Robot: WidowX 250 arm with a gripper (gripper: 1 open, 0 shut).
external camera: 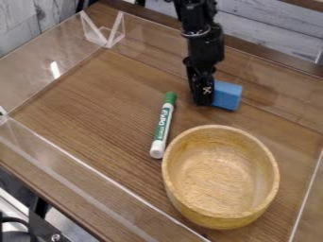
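My black gripper [202,87] reaches down from the top centre to a blue block [225,95] on the wooden table [89,132]. Its fingers are at the block's left side and appear shut on it, though the dark fingertips are hard to make out. A green and white marker [163,127] lies below and left of the block, apart from the gripper.
A large yellow bowl [218,178] stands at the lower right. The left part of the table is clear, bordered by clear edge panels and a white wall at the top.
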